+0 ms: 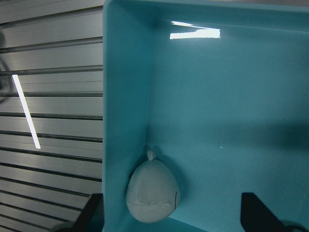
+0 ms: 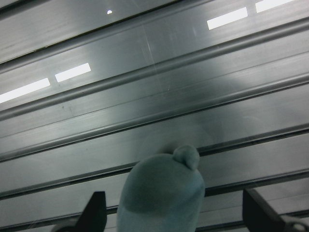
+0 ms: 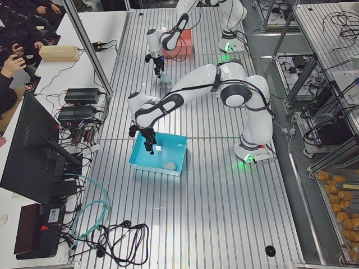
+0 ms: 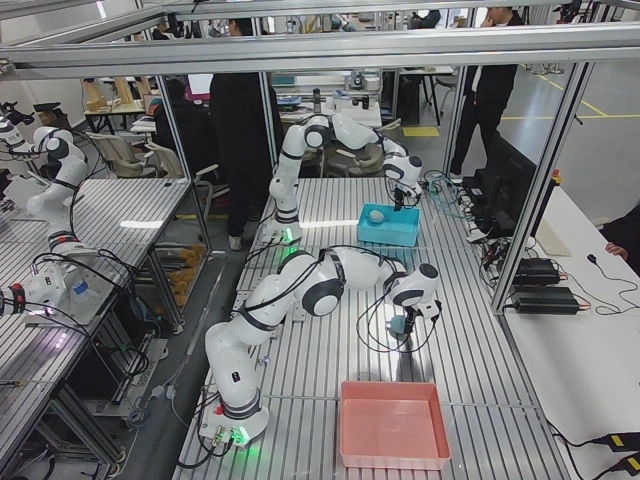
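Note:
My left gripper (image 3: 150,147) is over the blue bin (image 3: 134,160), open, its fingers apart in the left wrist view. A pale grey soft toy (image 1: 151,191) lies in that bin against a wall, between and beyond the fingertips. My right gripper is open above the slatted table, with a teal soft toy (image 2: 159,193) between and below its spread fingers; whether they touch it I cannot tell.
A pink bin (image 4: 394,425) stands empty at the other end of the table (image 3: 213,202). A monitor (image 3: 31,145) and power units line the side desk. Loose cables lie at one corner.

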